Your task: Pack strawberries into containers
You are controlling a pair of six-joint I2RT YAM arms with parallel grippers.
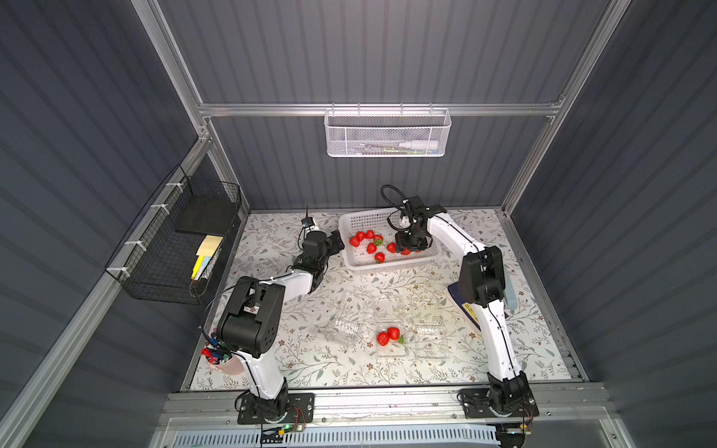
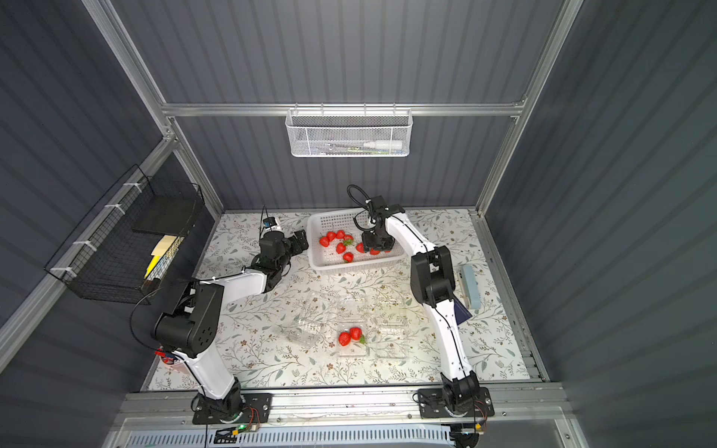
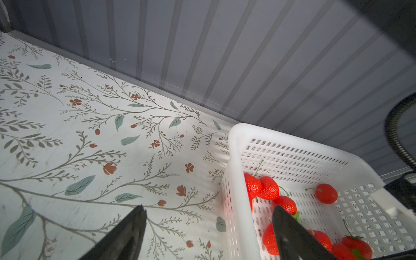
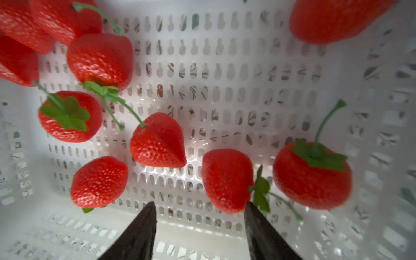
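Note:
The white basket (image 1: 360, 267) at the back of the table holds several red strawberries with green stems. My right gripper is inside it, fingers apart and nothing between them; one strawberry (image 4: 227, 179) lies just beyond the gap, and a second strawberry (image 4: 312, 175) sits to its right. My left gripper hangs open at the basket's left wall, with one blurred finger (image 3: 130, 234) outside the basket and the other over the strawberries. Near the front, a clear container (image 1: 390, 352) has two strawberries (image 1: 393, 333) in it.
Another clear plastic container (image 1: 343, 332) lies left of the filled one, and empty clear compartments (image 1: 429, 330) stand to its right. A dark blue flat object (image 1: 464, 302) lies under the right arm. The table's left middle is bare.

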